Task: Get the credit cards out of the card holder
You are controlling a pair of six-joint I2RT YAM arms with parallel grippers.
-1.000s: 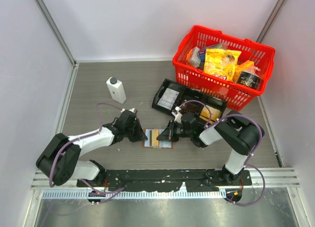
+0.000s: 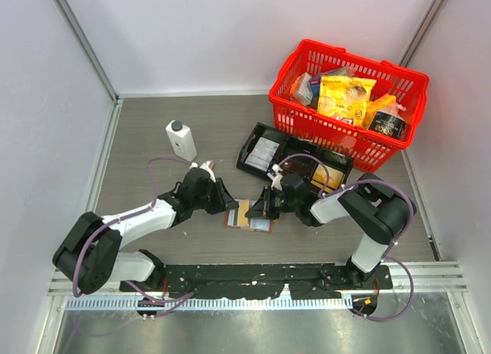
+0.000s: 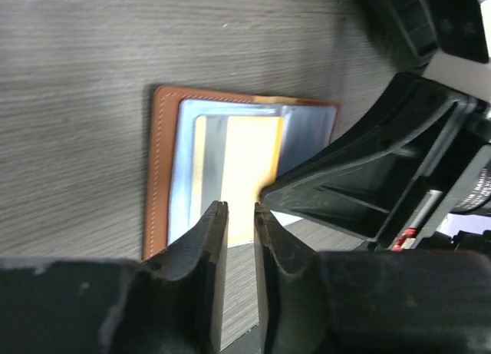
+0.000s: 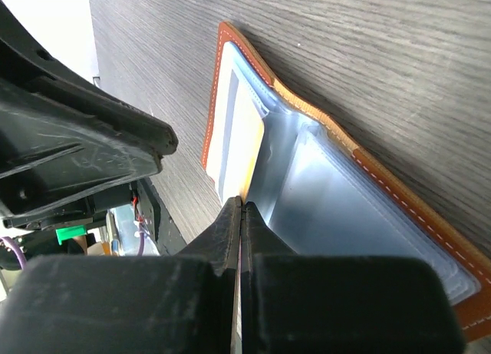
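The brown card holder (image 2: 261, 225) lies open on the table, with pale blue sleeves and yellow and grey cards (image 3: 244, 162) in its left part. My right gripper is shut with its tips at the yellow card edge; whether a card edge is between them I cannot tell. My left gripper stands above the holder's left part, its fingertips slightly apart with nothing visible between them.
A black compartment tray (image 2: 253, 158) lies behind the holder, a red basket (image 2: 347, 134) stands at the back right, and a white bottle (image 2: 182, 143) at the back left. The table's left side is clear except for the white bottle.
My left gripper has shifted a little and now sits slightly higher in the top view. The right arm and holder have moved only slightly.
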